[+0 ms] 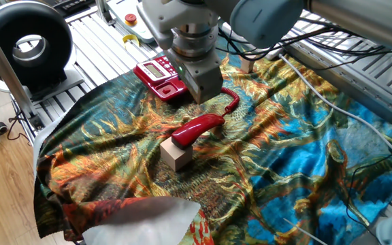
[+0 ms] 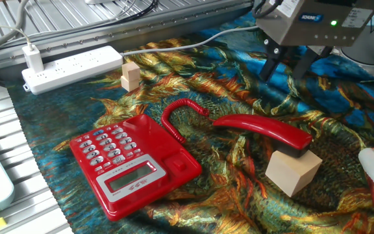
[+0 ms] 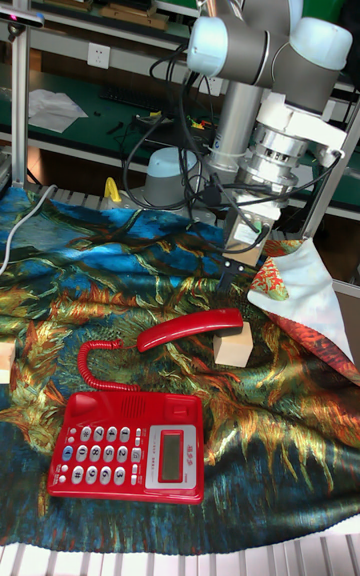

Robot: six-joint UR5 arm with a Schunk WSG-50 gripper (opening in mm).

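Note:
A red telephone handset [image 2: 265,127] rests with one end raised on a light wooden block [image 2: 293,170], its other end lower on the patterned cloth. Its coiled cord [image 2: 174,117] runs to the red phone base [image 2: 135,166], whose cradle is empty. My gripper [image 2: 282,75] hangs above the cloth with two dark fingers [image 2: 273,62] spread apart and nothing between them. It is clear of the handset, beyond it in exterior view 2. In exterior view 1 the wrist [image 1: 203,78] hides the fingertips.
Two small stacked wooden blocks [image 2: 130,77] stand near a white power strip [image 2: 73,68]. The patterned cloth [image 1: 264,184] is wrinkled, with a folded-over white corner [image 1: 145,224] at its near edge. A pale cable [image 1: 346,119] crosses the cloth's far side.

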